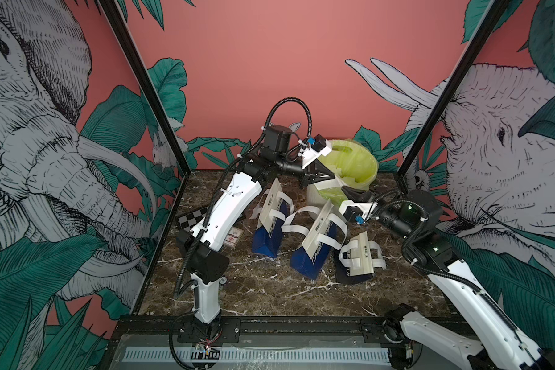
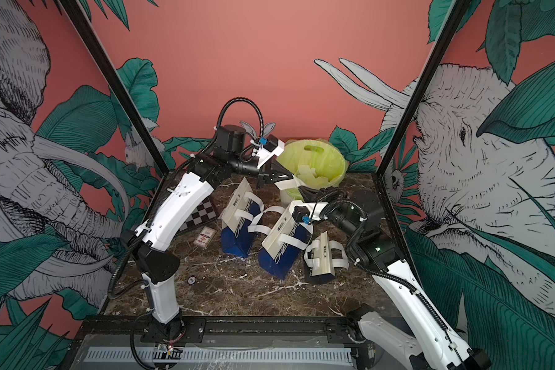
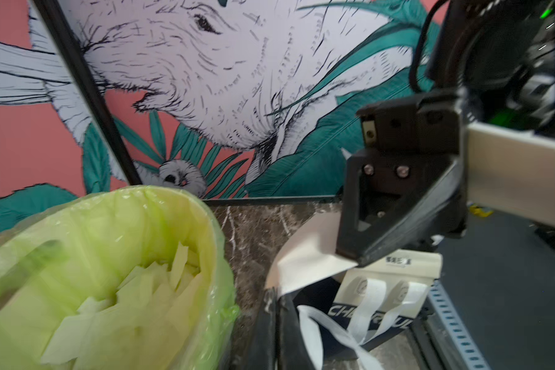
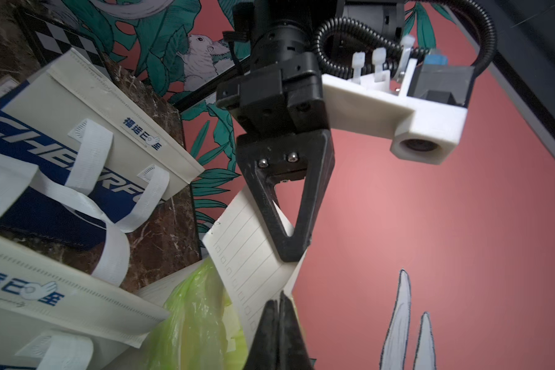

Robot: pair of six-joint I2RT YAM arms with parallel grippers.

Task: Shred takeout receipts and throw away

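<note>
A lined paper receipt [image 4: 243,246] spans the small gap between my two grippers, just in front of the trash bin [image 1: 357,161]. My left gripper [image 1: 333,177] is shut on it; paper shows on both sides of its finger in the right wrist view. The shut right gripper has its fingertips against the receipt's lower end; whether paper is pinched there I cannot tell. In the left wrist view, the receipt [image 3: 308,252] runs from the left fingertips to the right finger. Torn paper pieces [image 3: 135,308] lie inside the bin's green liner.
Blue-and-cream takeout bags stand in front of the bin: one at left [image 1: 268,231], one in the middle [image 1: 314,243], a dark one at right [image 1: 357,262]. A checkered board [image 2: 200,217] and small box [image 2: 204,236] lie left. The front table is clear.
</note>
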